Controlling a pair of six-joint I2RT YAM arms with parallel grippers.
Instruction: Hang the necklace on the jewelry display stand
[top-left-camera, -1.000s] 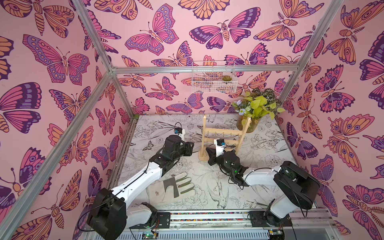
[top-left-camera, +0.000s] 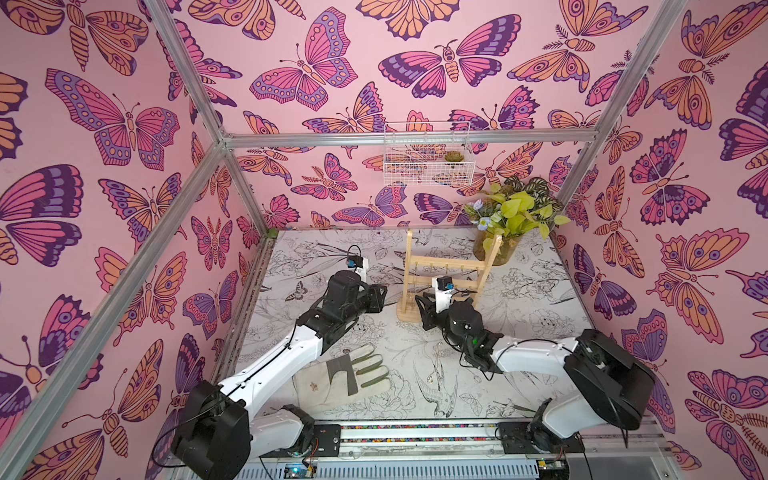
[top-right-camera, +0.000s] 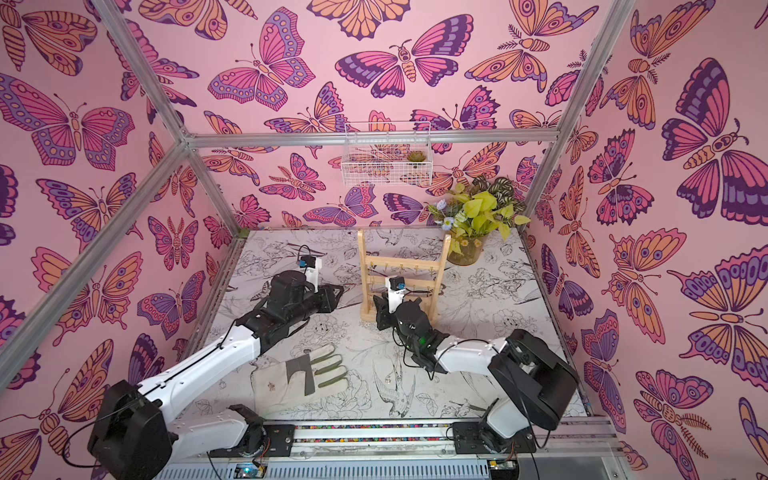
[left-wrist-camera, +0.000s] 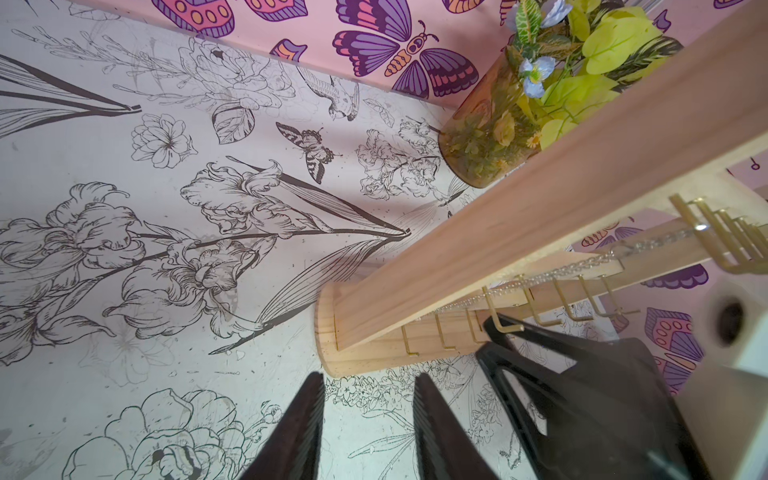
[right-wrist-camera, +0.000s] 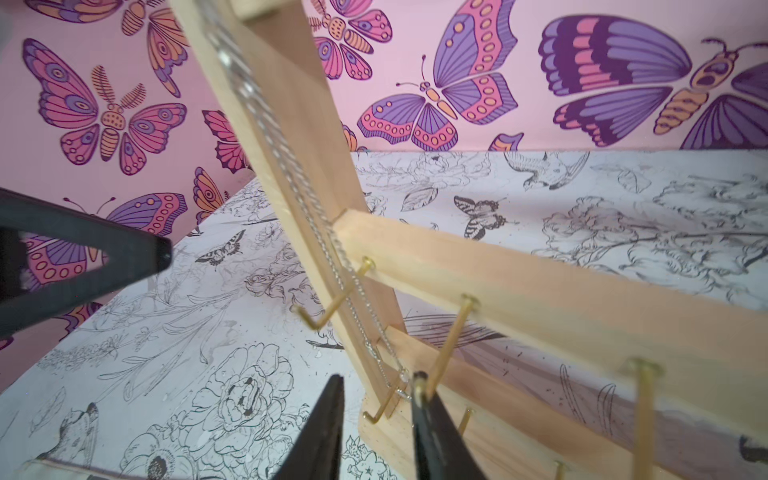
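Observation:
The wooden jewelry stand (top-left-camera: 442, 262) stands upright near the back middle of the table, with rows of brass hooks on its rails. A silver chain necklace (right-wrist-camera: 324, 232) hangs down along the stand's left post in the right wrist view. Its lower loop reaches a hook (right-wrist-camera: 384, 404) on the lower rail; its upper end runs out of frame. My right gripper is in front of the stand, part open, its fingertips close to the lower hooks. To the stand's left, my left gripper is part open with nothing between its fingers.
A work glove (top-left-camera: 340, 380) lies at the table's front left. Behind the stand is a potted plant (top-left-camera: 512, 214). A wire basket (top-left-camera: 428, 164) hangs on the back wall. Open table lies between the glove and the right arm.
The left arm, stand and glove look unmoved.

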